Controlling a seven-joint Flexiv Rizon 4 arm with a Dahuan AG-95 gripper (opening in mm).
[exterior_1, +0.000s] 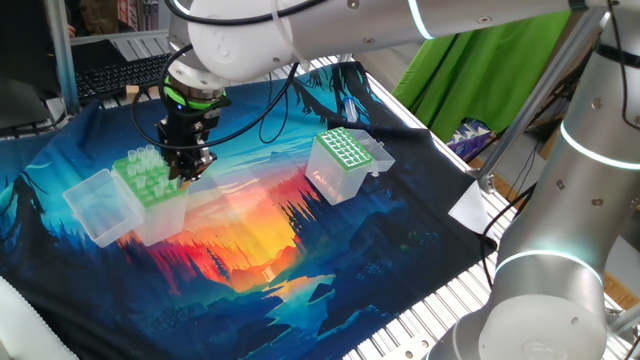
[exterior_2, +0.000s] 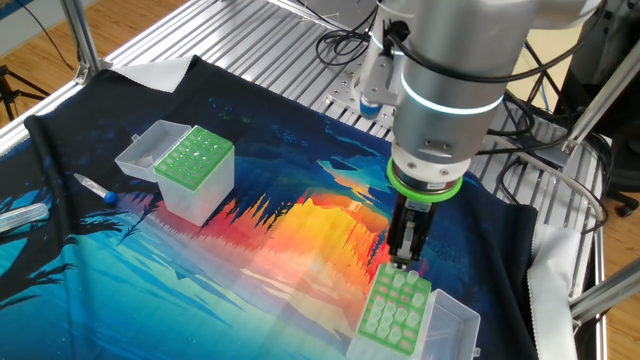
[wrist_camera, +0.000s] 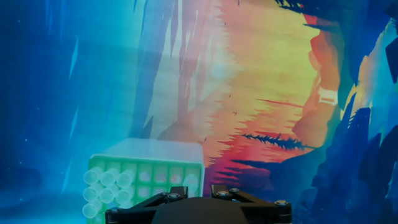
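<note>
A tip rack (exterior_1: 158, 205) with a green top and a frosted body stands at the left in exterior view 1, its clear lid folded open. Clear tube-like tips (exterior_2: 380, 318) stick up from many of its holes; other holes look empty. My gripper (exterior_1: 182, 182) points down at the rack's edge on the side facing the other box. In the wrist view the gripper has a gap between its fingers, and nothing shows held there. The rack's holes (wrist_camera: 160, 177) lie beside and partly behind the left finger. Whether the fingertips touch the rack is hard to tell.
A second green-topped box (exterior_2: 195, 180) with an open lid stands apart across the patterned cloth (exterior_1: 240, 250). A pen-like item with a blue end (exterior_2: 97, 188) lies near it. Cloth between the boxes is clear. A cable loops round the wrist.
</note>
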